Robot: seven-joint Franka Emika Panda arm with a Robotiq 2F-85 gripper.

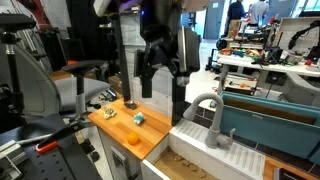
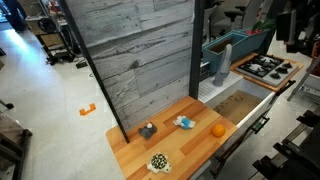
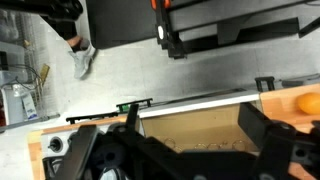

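My gripper [image 1: 164, 88] hangs high over the counter in exterior view 1, its two dark fingers apart and nothing between them. In the wrist view the gripper also shows a wide gap, above the pulled-out drawer [image 3: 205, 128] with its wooden bottom. An orange round object [image 1: 132, 139] sits on the wooden counter [image 2: 180, 148] near the drawer, well below the gripper. Behind it lies a small blue and white object [image 2: 184, 122]. A patterned round item [image 2: 158, 163] and a small grey item [image 2: 148, 130] rest farther along the counter.
A grey faucet [image 1: 216, 122] rises beside a white sink area [image 1: 235, 155]. A wooden-plank wall [image 2: 150, 70] backs the counter. The stove [image 2: 265, 68] stands beyond the sink. Bare wood shows between the small objects.
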